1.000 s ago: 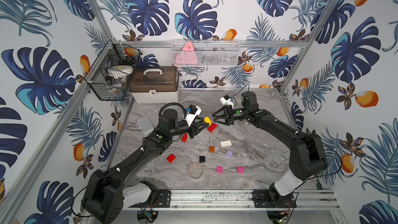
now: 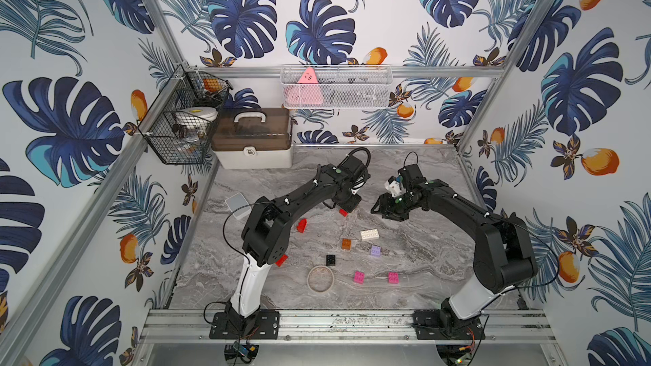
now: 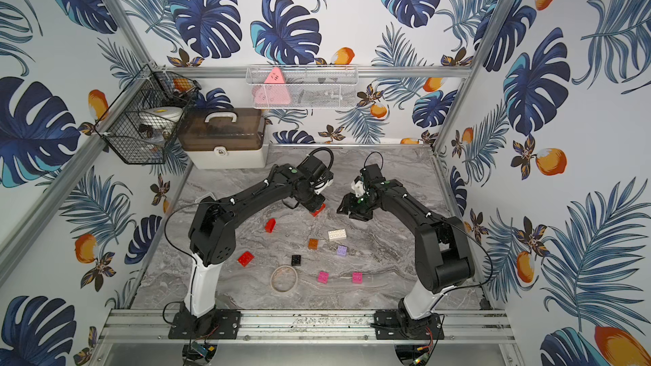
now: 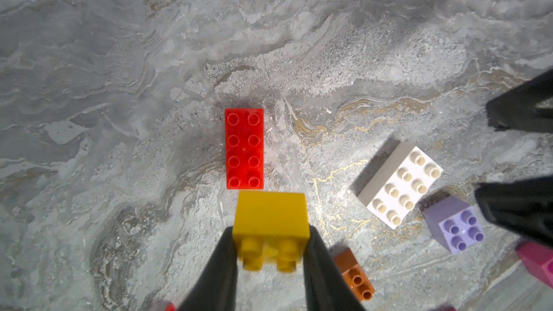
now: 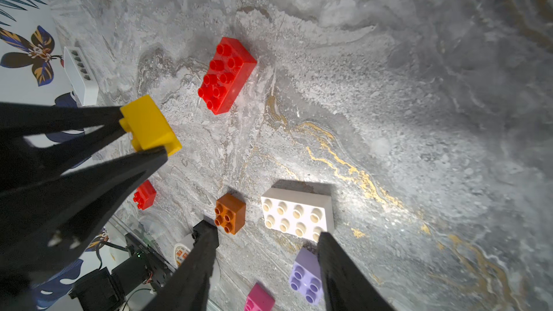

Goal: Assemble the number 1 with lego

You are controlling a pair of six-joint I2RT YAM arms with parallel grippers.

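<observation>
My left gripper is shut on a yellow brick (image 4: 270,213), held studs-up above a long red brick (image 4: 244,148) (image 5: 227,75) that lies on the table in the middle. In the right wrist view the yellow brick (image 5: 151,123) sits between the left fingers, apart from the red one. My right gripper stands open with nothing between its fingers, to the right of the left one, over the table near the white brick (image 5: 296,210).
Loose bricks lie toward the front: orange (image 2: 346,244), lilac (image 2: 375,250), black (image 2: 331,259), pink (image 2: 392,277) and other red ones (image 3: 245,258). A ring (image 2: 320,289) lies at the front. A lidded box (image 2: 251,156) stands at the back left.
My left arm has swung rightward and turned downward, carrying the yellow brick over the red brick. My right gripper has moved a little rightward and down toward the front.
</observation>
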